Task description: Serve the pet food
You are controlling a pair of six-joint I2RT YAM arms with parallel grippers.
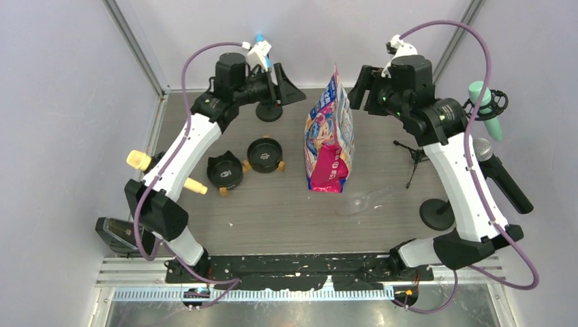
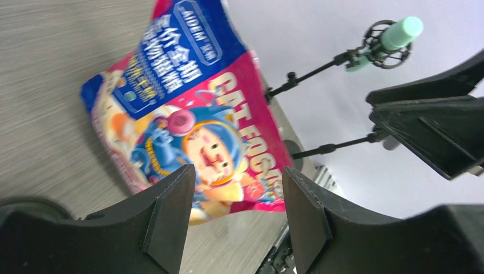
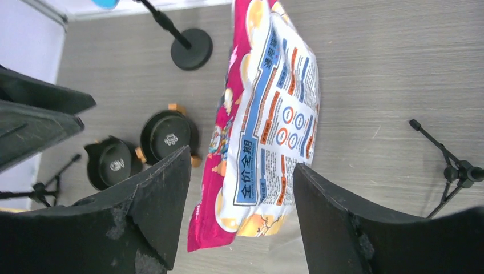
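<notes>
The cat food bag [image 1: 328,136] stands upright at the table's centre, its colourful front filling much of the left wrist view [image 2: 188,142] and its printed back facing the right wrist. My left gripper [image 1: 286,85] hangs above and left of the bag, fingers apart, nothing between them. My right gripper [image 1: 368,88] is open just right of the bag's top, clear of it. Two black bowls on orange feet, a round one [image 1: 264,154] and a cat-eared one [image 1: 224,174], sit left of the bag.
A clear scoop-like object [image 1: 361,203] lies front right of the bag. Microphone stands surround the workspace: blue at back, yellow at left, green [image 1: 492,122] and black [image 1: 504,177] at right. The front middle of the table [image 1: 286,225] is free.
</notes>
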